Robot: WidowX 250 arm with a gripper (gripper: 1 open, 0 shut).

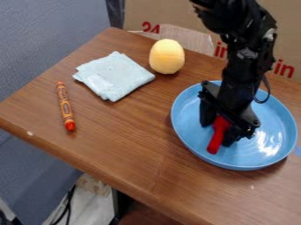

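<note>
My black gripper [228, 114] reaches down from the top right into the blue plate [263, 144] on the right of the table. A red elongated object [216, 139] lies in the plate at a slant, directly beneath the gripper, its upper part hidden by the fingers. The fingers surround it, but I cannot tell whether they are closed on it or open.
On the wooden table [118, 158], an orange wrapped stick [65, 107] lies at left, near a folded light blue cloth [113, 76]. A yellow egg-shaped object [167, 56] sits at the back, before a cardboard box [171, 19]. The front middle is clear.
</note>
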